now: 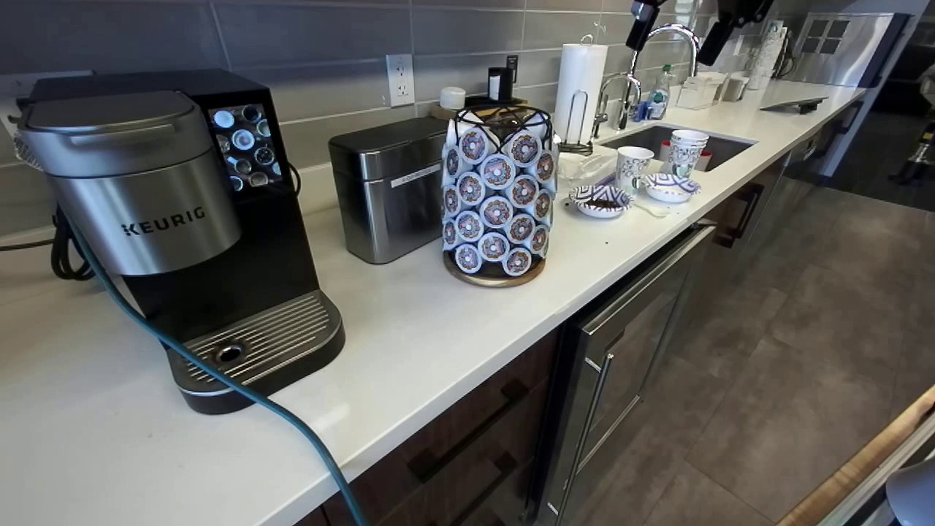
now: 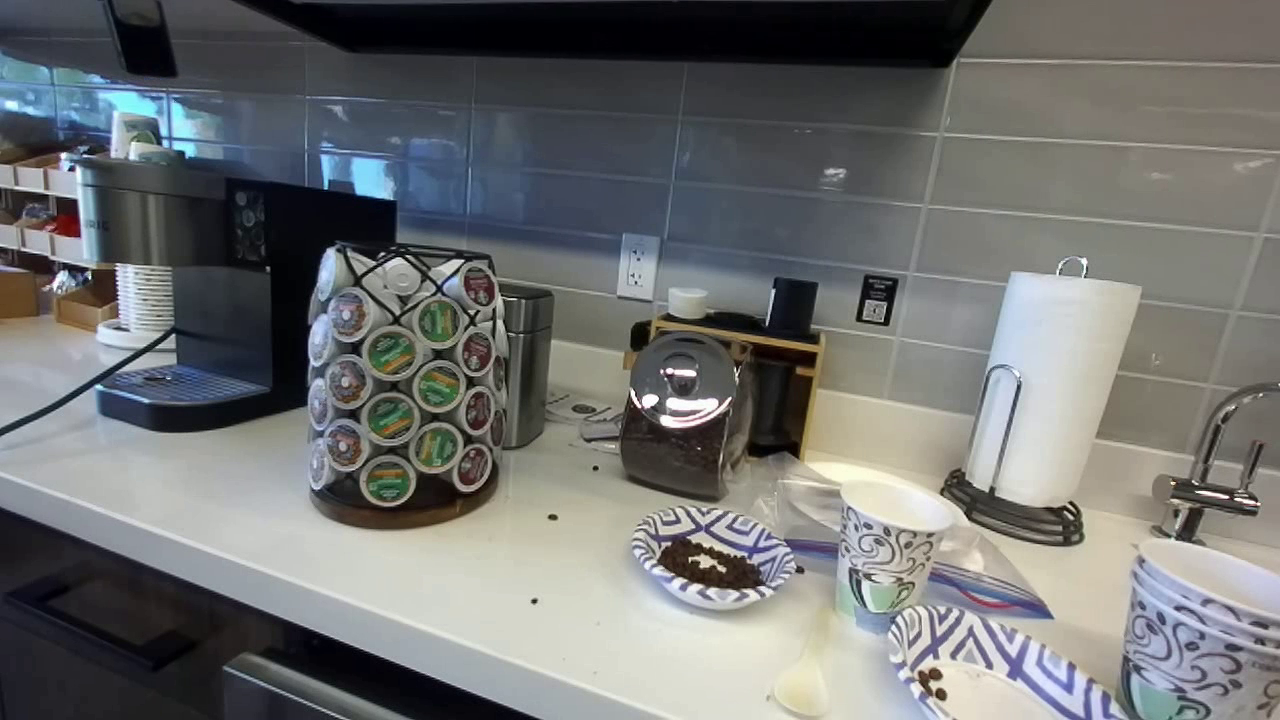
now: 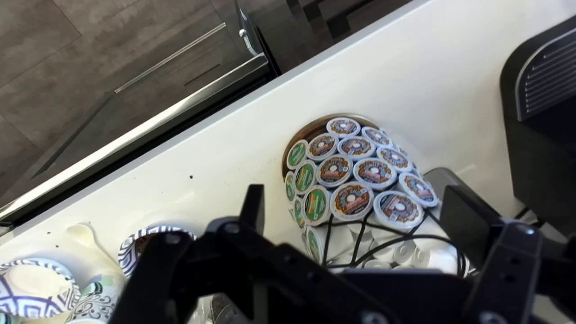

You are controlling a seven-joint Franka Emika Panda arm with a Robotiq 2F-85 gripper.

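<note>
My gripper is open over the counter, its two black fingers wide apart and nothing held between them. Below it in the wrist view stands a carousel of coffee pods (image 3: 352,172), wire-topped on a round wooden base. Exterior view 1 has only the fingers at its top edge, my gripper (image 1: 675,51) hanging in the air. The pod carousel (image 2: 402,390) shows green, brown and dark red lids in exterior view 2. Left of it is a silver and black Keurig coffee maker (image 1: 144,206), its drip tray bare.
Paper bowls, one with coffee beans (image 2: 710,566), a paper cup (image 2: 885,546), a white spoon (image 2: 801,686) and stacked cups (image 2: 1206,636) crowd the sink side. A metal canister (image 1: 386,193) stands behind the carousel. A blue cable (image 1: 188,351) crosses the coffee maker's front. Counter between maker and carousel has the metal canister on it.
</note>
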